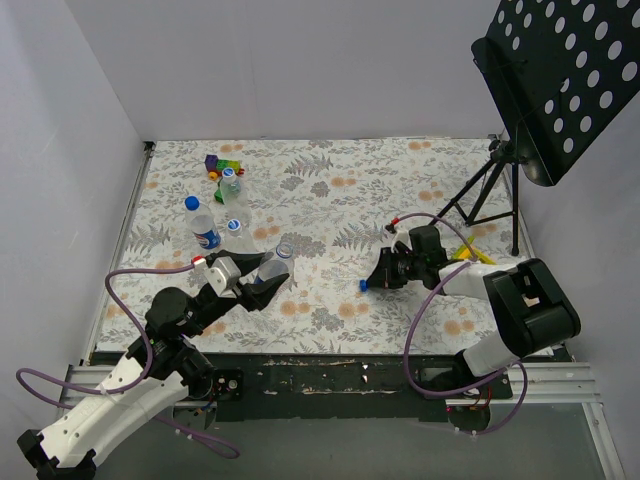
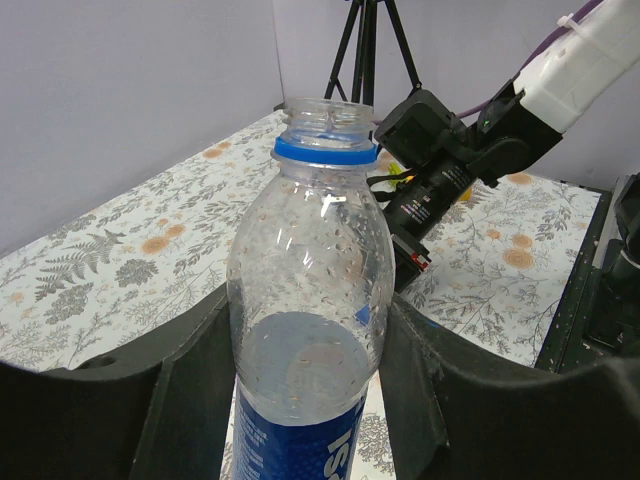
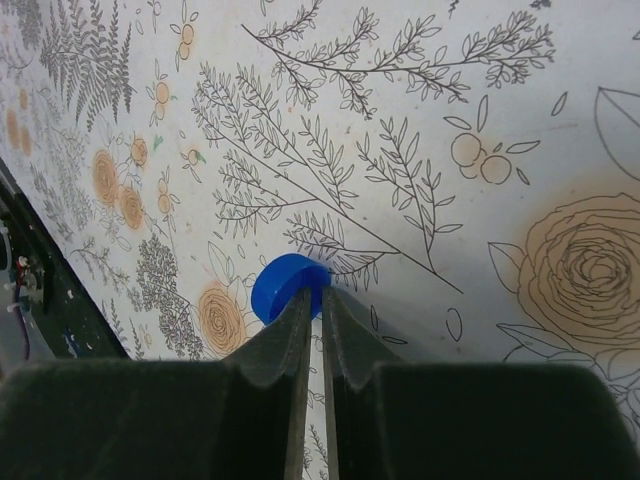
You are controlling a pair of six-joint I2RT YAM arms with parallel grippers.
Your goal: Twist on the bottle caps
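Note:
A clear bottle with a blue label [image 2: 300,440] stands upright in my left gripper [image 1: 272,282], which is shut around its body. Its mouth [image 2: 330,118] is uncapped, with a blue ring round the neck. Low over the table's middle, my right gripper points at a loose blue cap [image 3: 290,287]. Its fingertips are close together with a narrow gap, touching or overlapping the cap's near edge. Whether they grip the cap's wall cannot be told. In the top view the cap [image 1: 363,285] lies right of the held bottle.
Several other bottles stand at the left, including a blue-capped bottle [image 1: 203,222] and a clear bottle [image 1: 233,188]. Coloured toy blocks [image 1: 222,165] lie behind them. A black stand [image 1: 510,160] rises at the back right. The table's back middle is clear.

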